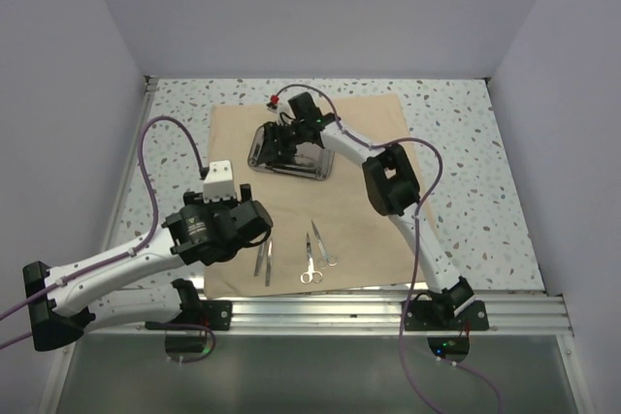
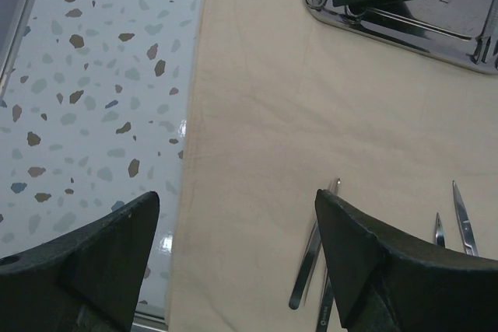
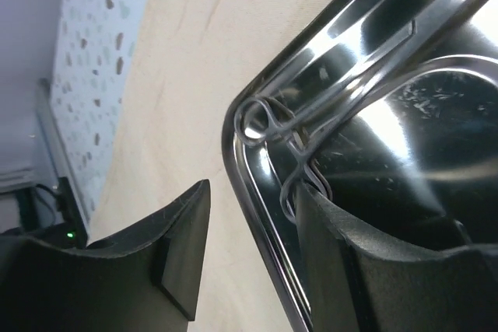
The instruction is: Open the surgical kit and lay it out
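The metal tray (image 1: 310, 174) lies near the back of the beige cloth, under my right gripper (image 1: 275, 147). In the right wrist view my right gripper is part open at the tray's rim (image 3: 257, 188), one finger outside and one inside beside scissor-like instrument loops (image 3: 255, 137); whether it grips anything is unclear. My left gripper hangs open over the cloth's left part. Below lie two slim instruments (image 1: 269, 264), scissors (image 1: 310, 273) and another scissor-like instrument (image 1: 324, 254).
The speckled table (image 1: 480, 181) is bare on both sides of the cloth (image 1: 369, 239). The cloth's middle, between tray and loose instruments, is clear. Both arms and their cables cross the front and right of the workspace.
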